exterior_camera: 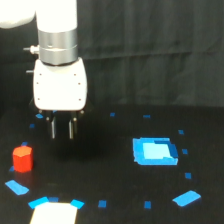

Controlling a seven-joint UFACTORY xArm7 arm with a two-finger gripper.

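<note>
A red block (22, 158) sits on the dark table at the left. Up and to the right of it hangs my gripper (63, 131), its two thin fingers pointing down and apart, with nothing visible between them. It does not touch the block. To the right, a blue-outlined shape (139, 152) with a pale white-blue middle lies flat on the table.
A pale object (53, 214) is partly cut off by the bottom edge. Blue tape strips (186, 198) and several small blue marks dot the dark surface. The middle of the table is clear, and a dark curtain (150, 50) hangs behind.
</note>
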